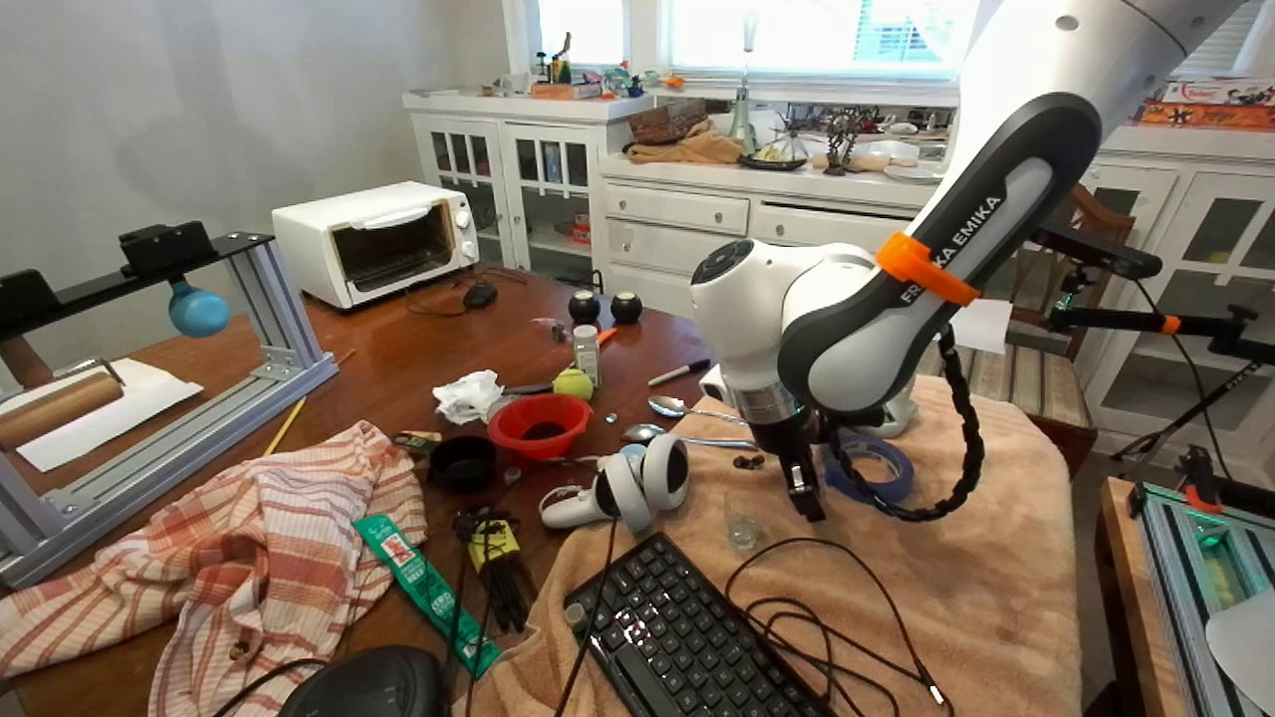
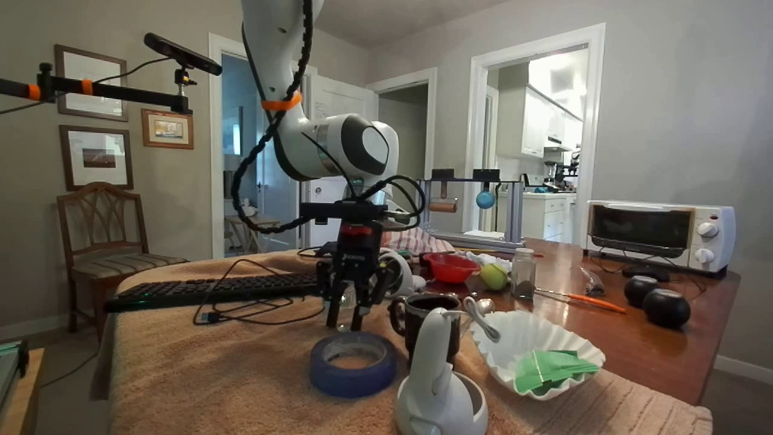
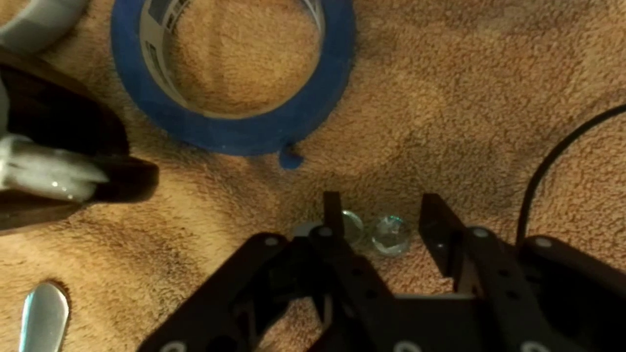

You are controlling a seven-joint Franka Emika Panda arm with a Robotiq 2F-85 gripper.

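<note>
My gripper points down over the tan towel, its fingers parted and nothing seen gripped. Ahead of it, in the wrist view, a small clear glass point(image 3: 390, 235) shows in the gap between the fingers, with a second round glassy edge beside it. Exterior view 1 has the glass point(image 1: 742, 526) on the towel, just left of the gripper point(image 1: 806, 502) and apart from it. From exterior view 2 the glass point(image 2: 346, 298) appears behind the fingertips. Contact with it cannot be made out.
Close to the gripper lie a blue tape roll point(image 2: 352, 366) and a dark mug point(image 2: 427, 319). A white fluted bowl point(image 2: 500, 341) holds green packets. The keyboard point(image 1: 681, 633) and its black cable point(image 1: 873, 572) occupy the towel's near side. Bare towel lies right of the cable.
</note>
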